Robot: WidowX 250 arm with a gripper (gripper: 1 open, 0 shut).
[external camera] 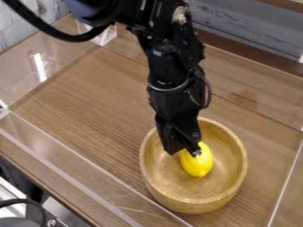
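Observation:
A yellow oval object (198, 162) lies in a round wooden bowl (168, 188) at the lower right of the camera view. My black gripper (182, 144) hangs over the bowl, its tips just above and to the left of the yellow object, partly in front of it. The fingertips are dark and close together; I see nothing held between them. Whether they touch the yellow object I cannot tell.
The wooden table (71, 106) is clear to the left of the bowl. A clear rail runs along the lower left edge, with a dark cable beyond it. A grey wall stands at the back right.

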